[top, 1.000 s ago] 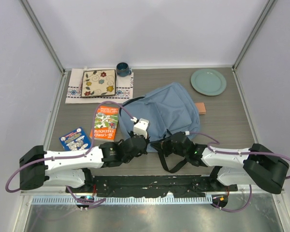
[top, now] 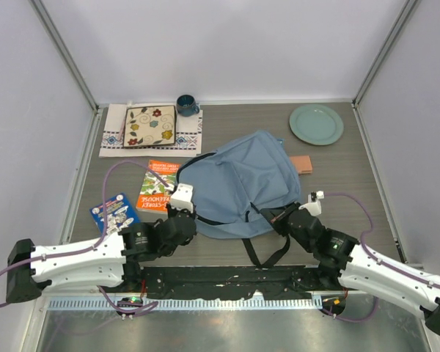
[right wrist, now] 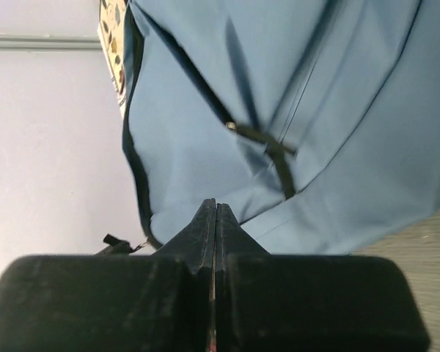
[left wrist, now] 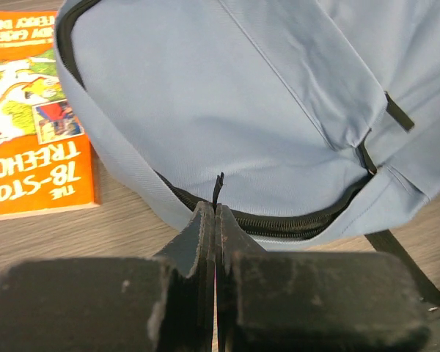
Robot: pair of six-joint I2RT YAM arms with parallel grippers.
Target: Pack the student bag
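The blue-grey student bag [top: 238, 176] lies flat, with a black zipper [left wrist: 293, 224] curving along its near edge. In the left wrist view my left gripper is over that edge, shut on a thin black zipper pull [left wrist: 218, 186] whose tip sticks out between the fingers. My right gripper is shut, its fingertips together and nothing between them. The bag's fabric edge [right wrist: 337, 227] by the zipper lies outside those fingers. Seen from the top, the right gripper is at the bag's near right part.
An orange book [top: 158, 187] and a blue book [top: 115, 213] lie left of the bag. Behind are a patterned cushion-like square [top: 149, 126] on a cloth [top: 114, 139], a dark mug [top: 187, 105] and a green plate [top: 317, 125]. A black strap [top: 268, 262] trails toward the front edge.
My left gripper has moved left along the zipper with the pull.
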